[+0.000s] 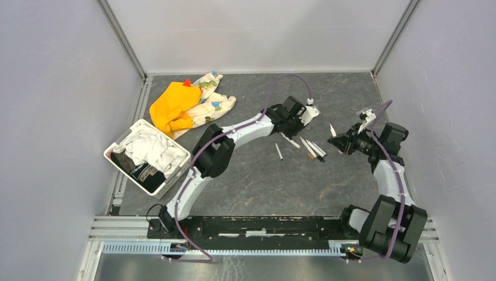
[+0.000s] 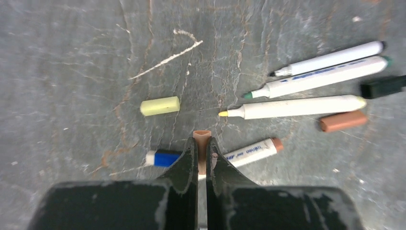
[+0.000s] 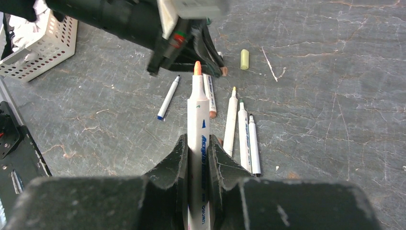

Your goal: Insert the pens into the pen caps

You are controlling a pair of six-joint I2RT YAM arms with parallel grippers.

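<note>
A small orange-brown pen cap stands between the closed fingers of my left gripper, its open end up toward the fingertips; in the right wrist view this cap (image 3: 223, 71) shows at that gripper's tip. My right gripper is shut on a white pen with an orange tip (image 3: 196, 110), tip pointing away from the fingers. Cap and pen are well apart. Uncapped on the table lie a yellow-tipped pen (image 2: 297, 107), a green-tipped pen (image 2: 325, 76) and a black-tipped pen (image 2: 335, 57). Loose caps are yellow (image 2: 160, 106), brown (image 2: 343, 121) and black (image 2: 387, 87).
Beneath the left gripper lies a white pen with a brown end (image 2: 256, 151), partly hidden by it. A slim blue-ended pen (image 3: 168, 97) lies apart from the others. A laundry basket (image 1: 113, 156) and yellow cloth (image 1: 174, 105) occupy the left side. The table's front middle is clear.
</note>
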